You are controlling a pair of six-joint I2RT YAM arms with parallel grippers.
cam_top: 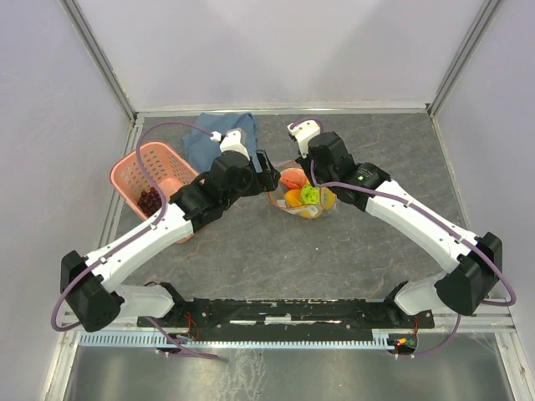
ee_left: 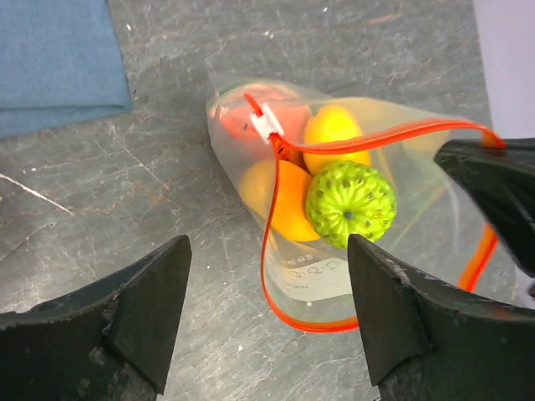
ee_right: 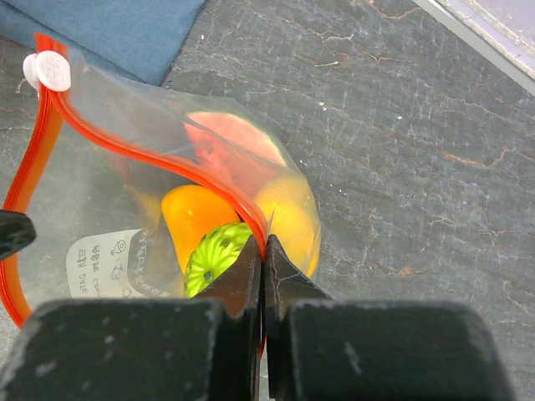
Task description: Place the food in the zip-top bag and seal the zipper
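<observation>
The clear zip bag [ee_left: 318, 276] with orange zipper holds a watermelon piece [ee_right: 226, 142], yellow and orange fruit [ee_right: 192, 213] and a green fruit [ee_left: 349, 203]. My right gripper is shut on the bag's zipper edge, holding the mouth up. My left gripper hangs just left of the bag in the top view, part open with nothing visible between its fingers, above the bag's mouth.
The pink basket [cam_top: 129, 180] with grapes [cam_top: 149, 201] stands at the left. A blue cloth [cam_top: 209, 142] lies at the back. The dark floor right of the bag is clear.
</observation>
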